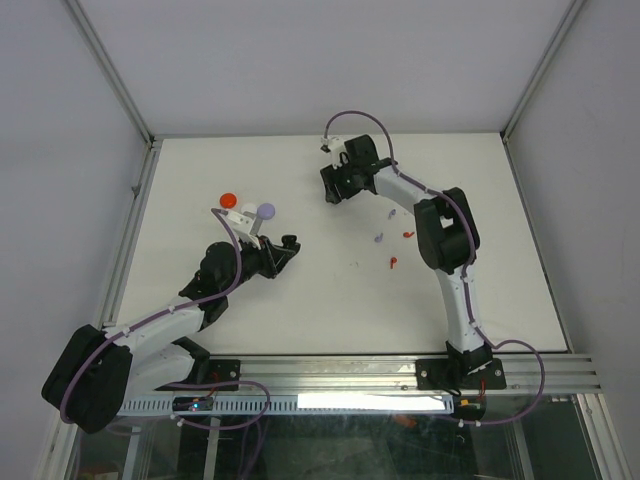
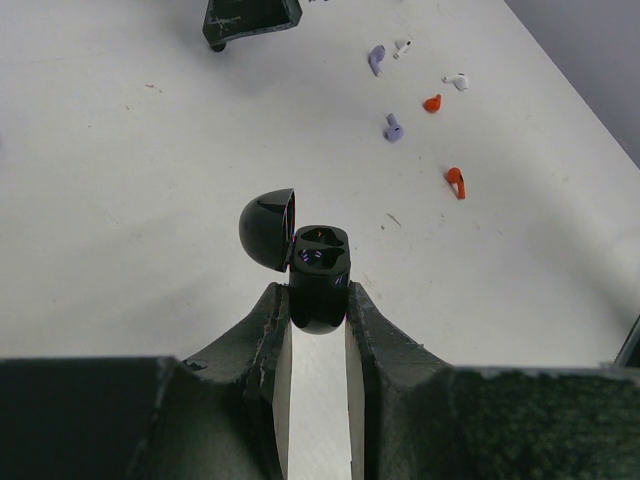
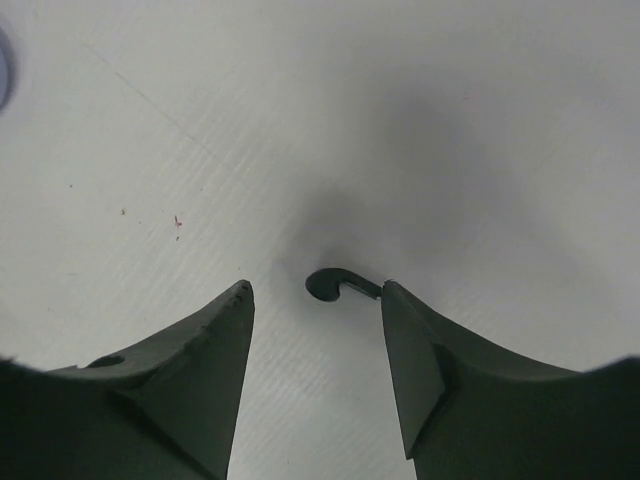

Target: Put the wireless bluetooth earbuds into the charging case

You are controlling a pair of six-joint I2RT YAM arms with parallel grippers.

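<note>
My left gripper [image 1: 272, 258] is shut on the black charging case [image 2: 319, 280], which stands with its lid flipped up, in the left wrist view at the centre. In the top view my right gripper [image 1: 337, 180] is over the back middle of the white table. In the right wrist view it stands open, a black earbud [image 3: 325, 284] lying on the table beyond and between its fingertips.
Several small coloured pieces, lavender [image 2: 393, 130], red [image 2: 455, 180] and white [image 2: 459, 82], lie scattered right of centre on the table [image 1: 340, 310]. Red, white and lavender discs [image 1: 265, 211] sit at the left.
</note>
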